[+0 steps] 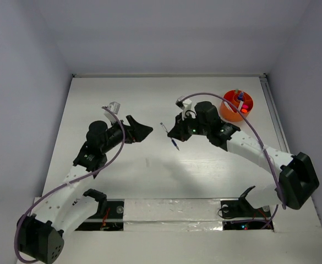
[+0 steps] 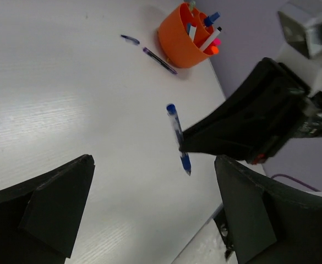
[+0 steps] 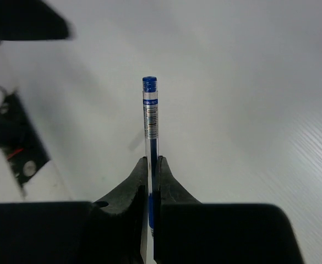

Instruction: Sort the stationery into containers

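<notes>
My right gripper (image 1: 173, 131) is shut on a blue-capped pen (image 3: 151, 115), held above the middle of the table. In the left wrist view that pen (image 2: 175, 126) stands steeply tilted in the right gripper's fingertips. My left gripper (image 1: 144, 126) faces it from the left, a short gap away, its fingers apart with nothing between them. An orange container (image 2: 177, 47) holds several pens and markers at the back right; two loose pens, a short one (image 2: 130, 39) and a longer one (image 2: 159, 60), lie beside it, mostly hidden by the right arm in the top view.
The white tabletop (image 1: 105, 88) is clear at the back left and front centre. Walls border it on the sides and back. Both arms reach in from the front corners.
</notes>
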